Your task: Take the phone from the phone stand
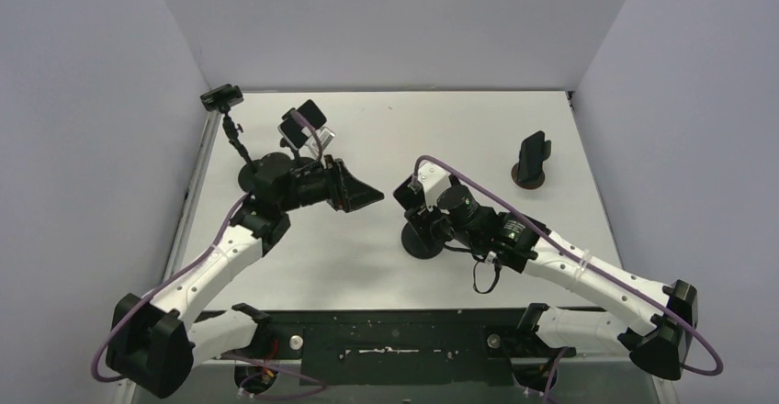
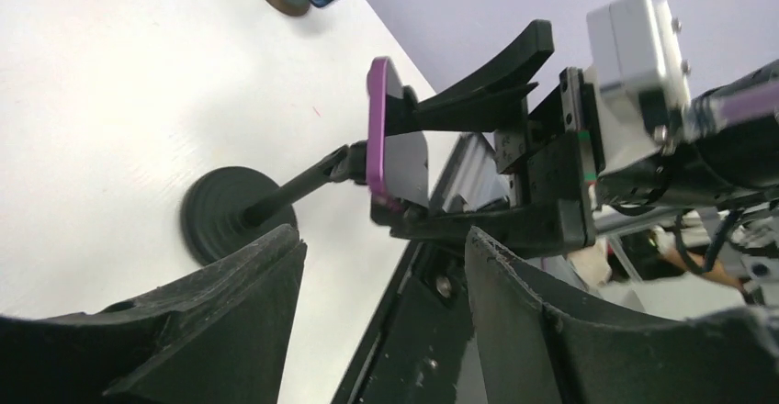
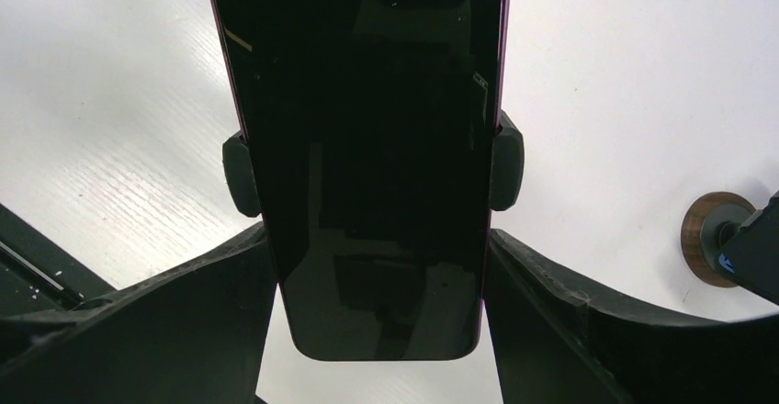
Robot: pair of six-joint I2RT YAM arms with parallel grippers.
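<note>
A dark phone with a purple edge (image 2: pixel 377 129) sits in the clamp of a black stand, whose round base (image 2: pixel 220 216) rests on the white table. From the right wrist view, the phone's dark face (image 3: pixel 377 147) fills the middle, with the stand's clamp pads (image 3: pixel 241 176) along both sides. My right gripper is shut on the lower part of the phone, one finger at each long edge. To the left of the phone, my left gripper (image 1: pixel 369 196) is open and empty, clear of it; its fingers (image 2: pixel 248 285) stand well apart.
Another holder with a dark device (image 1: pixel 532 158) stands at the back right. At the back left are a tall black stand (image 1: pixel 221 98) and another dark device (image 1: pixel 310 114) near my left arm. Bare table lies between the arms at the back.
</note>
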